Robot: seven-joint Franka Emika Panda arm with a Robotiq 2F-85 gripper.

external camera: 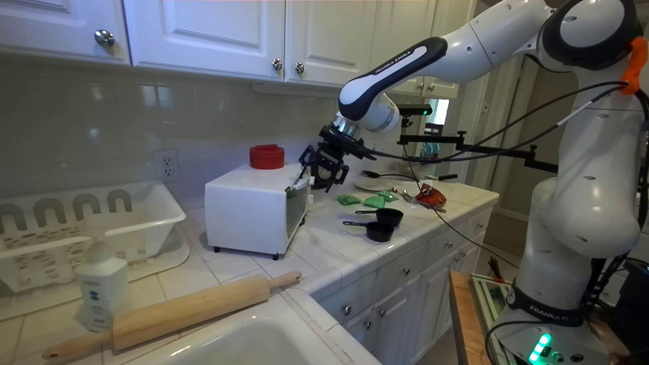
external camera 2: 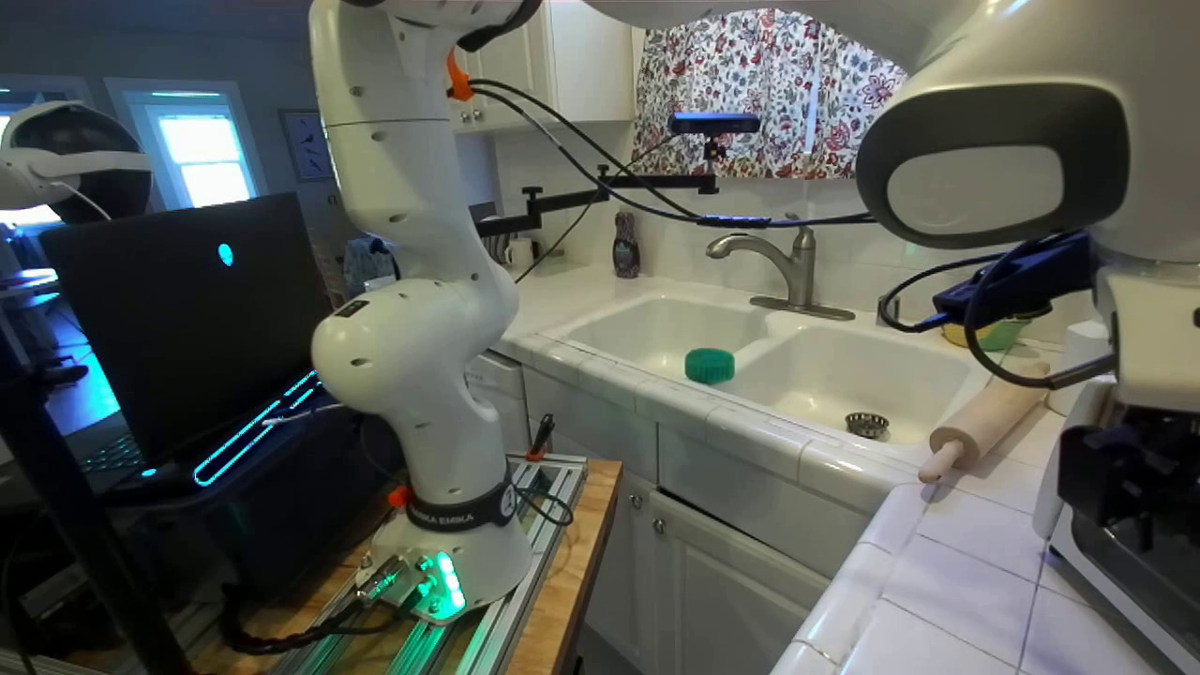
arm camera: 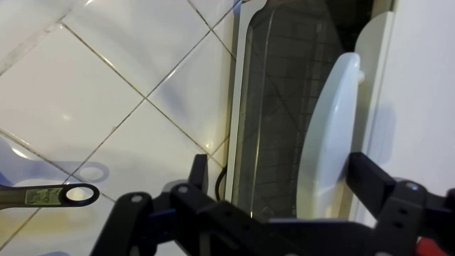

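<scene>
The white toaster oven (external camera: 246,210) stands on the counter with its dark glass door (arm camera: 277,111) facing right in exterior view 1. Along the door's upper edge runs a long pale handle (arm camera: 330,128). My gripper is open at the door, its fingers wide apart. One finger (arm camera: 369,181) lies right against the handle's oven side in the wrist view; whether they touch I cannot tell. The other finger (arm camera: 198,172) is out over the counter tiles, apart from the handle. In exterior view 1 the gripper (external camera: 320,170) is at the oven's upper front edge.
A red round container (external camera: 266,157) sits on top of the oven. Two small black pans (external camera: 378,231) and several green packets (external camera: 375,201) lie on the counter in front of the door. A rolling pin (external camera: 194,310) lies by the sink (external camera 2: 866,377). A dish rack (external camera: 140,213) stands left.
</scene>
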